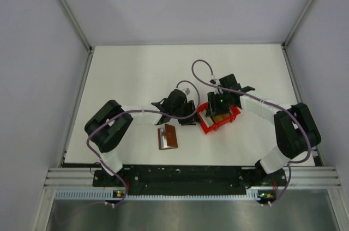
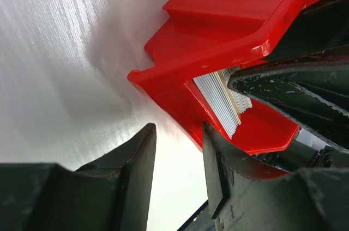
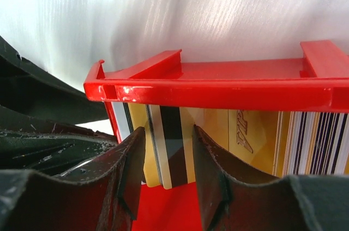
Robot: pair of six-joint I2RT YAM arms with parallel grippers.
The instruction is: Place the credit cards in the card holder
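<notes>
The red card holder (image 1: 205,123) lies angled at the middle right of the white table, holding rows of cards, seen as white edges (image 2: 214,102) in the left wrist view and as gold, black and striped cards (image 3: 253,135) in the right wrist view. My left gripper is part open at the holder's left end, low by its red wall, with nothing visible between the fingertips. My right gripper stands open over the cards, its fingertips either side of a gold-and-black card near the left end of the row.
A brown flat item (image 1: 170,137) with a pale strip lies below the left arm. Both arms crowd the middle of the table; the back and far left are clear. The front edge lies just below.
</notes>
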